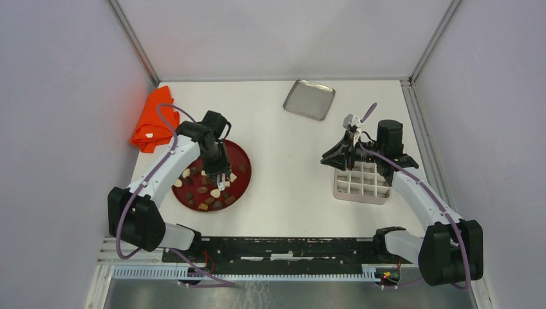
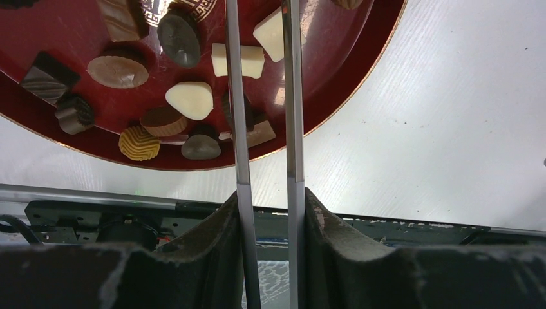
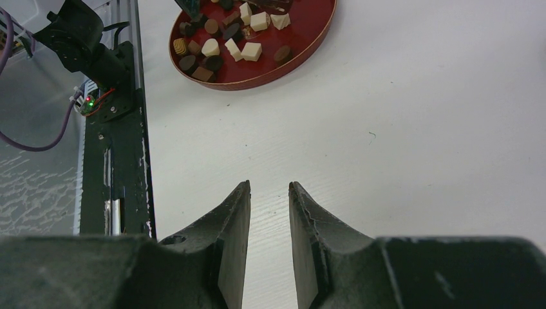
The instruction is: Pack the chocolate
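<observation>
Loose chocolates in dark, milk and white lie on a round red tray [image 1: 246,170] at the left of the table. Among them, the left wrist view shows a white piece [image 2: 190,100], an oval milk one [image 2: 118,71] and a ridged yellow one [image 2: 138,143]. My left gripper [image 1: 221,183] reaches down over the tray. It holds metal tongs, whose long thin arms [image 2: 294,129] run with a gap between them, and their tips lie beyond the top of its wrist view; no held piece shows. A pale compartment box [image 1: 360,197] stands at the right. Beside and over it, my right gripper is open and empty.
A metal tray [image 1: 309,100] lies at the back, and an orange cloth [image 1: 151,122] at the back left. Bare white table [image 1: 290,180] separates the red tray from the compartment box. The right gripper and arm cover part of the box.
</observation>
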